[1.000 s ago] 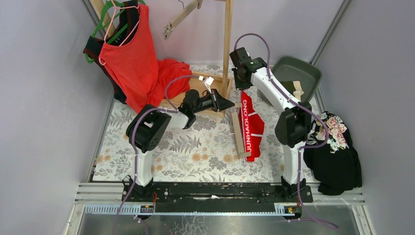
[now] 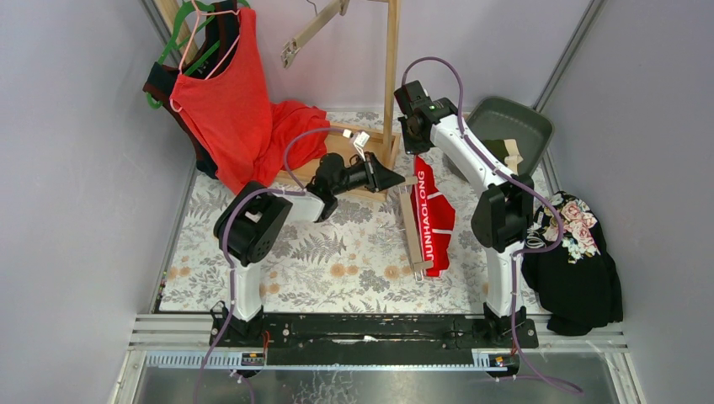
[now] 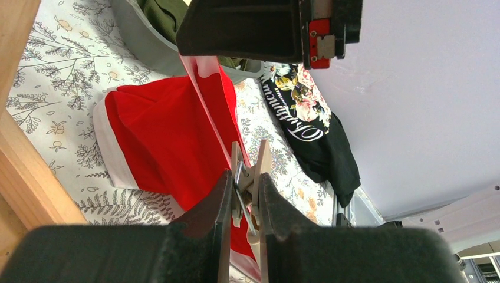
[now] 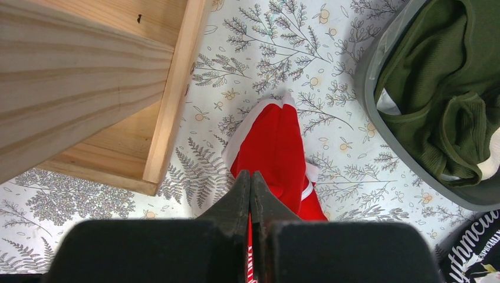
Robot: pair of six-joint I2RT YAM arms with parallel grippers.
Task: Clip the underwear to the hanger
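Note:
Red underwear [image 2: 434, 220] with a white lettered waistband hangs along a wooden clip hanger [image 2: 411, 225] at the centre right. My left gripper [image 2: 396, 179] is shut on the hanger's far clip [image 3: 262, 156], which sits beside the waistband in the left wrist view. My right gripper [image 2: 412, 151] is shut at the upper end of the waistband; in the right wrist view its fingers meet over the red cloth [image 4: 271, 147], and whether they pinch any of it is hard to tell.
A wooden stand [image 2: 389, 76] with a tray base is behind. A grey bin [image 2: 526, 135] holding green cloth stands at the back right, black clothing [image 2: 568, 278] lies right, and red and dark garments [image 2: 219, 101] hang at the back left.

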